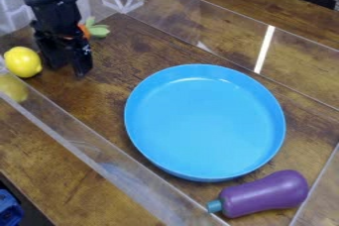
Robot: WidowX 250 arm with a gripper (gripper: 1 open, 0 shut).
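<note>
My black gripper (63,50) is at the upper left over the wooden table, open, its fingers low near the surface. Just left of it lies a yellow lemon-like object (22,61), apart from or barely beside the fingers; I cannot tell whether they touch. An orange carrot with green top (93,31) lies behind the gripper, partly hidden.
A large blue plate (204,121) fills the centre right. A purple eggplant (263,193) lies at the lower right. Clear plastic walls border the area. Bare table lies between gripper and plate.
</note>
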